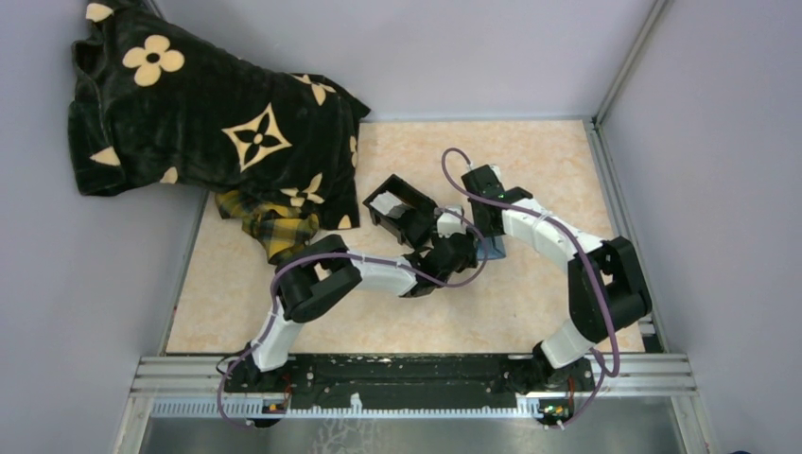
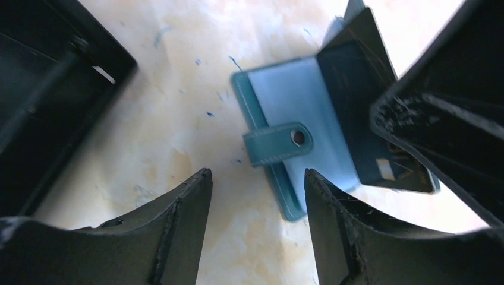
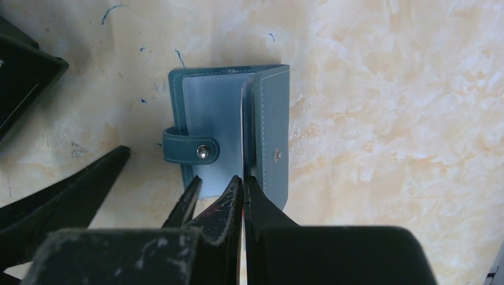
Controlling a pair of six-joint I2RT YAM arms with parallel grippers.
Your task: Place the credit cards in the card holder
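The blue card holder (image 3: 217, 107) lies on the table, its strap (image 2: 274, 142) with a snap at one side and its flap (image 3: 274, 124) raised. My right gripper is shut at the holder's raised side, over a thin upright edge; whether that is held cannot be told. My left gripper is part open, with no object between its fingers, low beside the strap side of the holder; its fingers also reach into the right wrist view from the lower left.
A black open box (image 1: 399, 189) with pale items inside stands just left of the holder. A dark patterned blanket (image 1: 199, 113) and yellow plaid cloth (image 1: 279, 227) cover the back left. The table (image 1: 511, 303) is clear at front and far right.
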